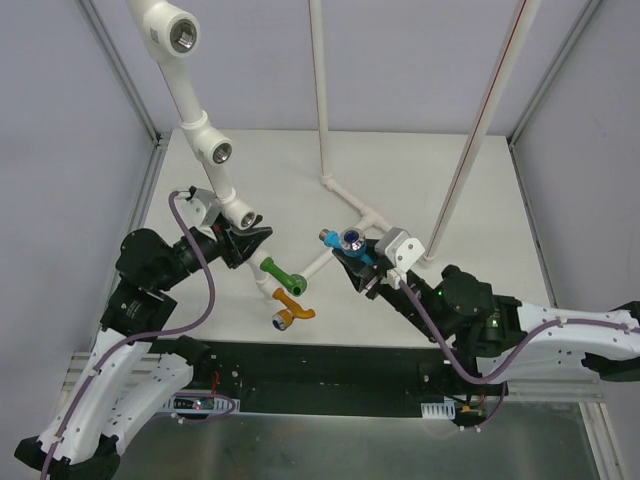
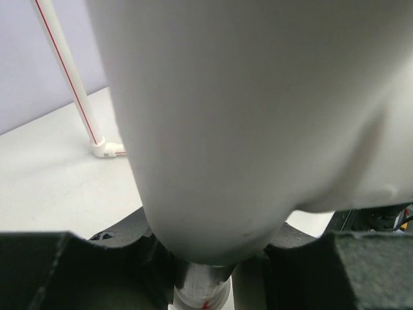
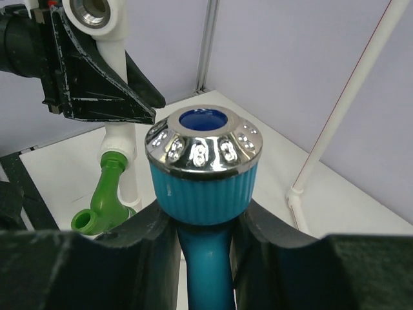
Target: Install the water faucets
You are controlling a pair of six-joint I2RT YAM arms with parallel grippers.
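Note:
A white pipe (image 1: 182, 88) with several metal-threaded sockets (image 1: 221, 153) slants down the left side of the top view. Near its lower sockets my left gripper (image 1: 243, 240) is shut on it; the pipe fills most of the left wrist view. The green faucet (image 1: 282, 276) and orange faucet (image 1: 293, 306) are on the pipe's lower end. In mid-air, right of the pipe, my right gripper (image 1: 356, 264) has its fingers part open around a blue faucet (image 3: 205, 194). That faucet's chrome collar and dark blue opening face up in the right wrist view.
Thinner white pipes (image 1: 322, 90) run behind, joined at elbows, with another long one (image 1: 485, 120) at the right. The white board (image 1: 400, 315) is clear in front. Walls close in both sides.

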